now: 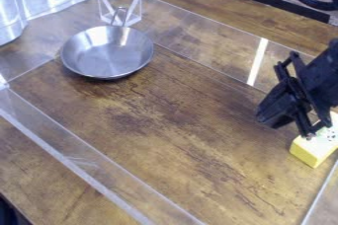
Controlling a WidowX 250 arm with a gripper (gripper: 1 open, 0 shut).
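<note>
My black gripper is at the right side of the view, just above and left of a yellow box with a white top and dark markings. The box lies on the wooden table near the right edge, partly hidden behind the gripper. Whether the fingers are open or shut is unclear.
A round steel pan sits at the upper left, with a white angular object behind it. The middle and front of the wooden table are clear, bordered by clear strips, with a white curtain at the back left.
</note>
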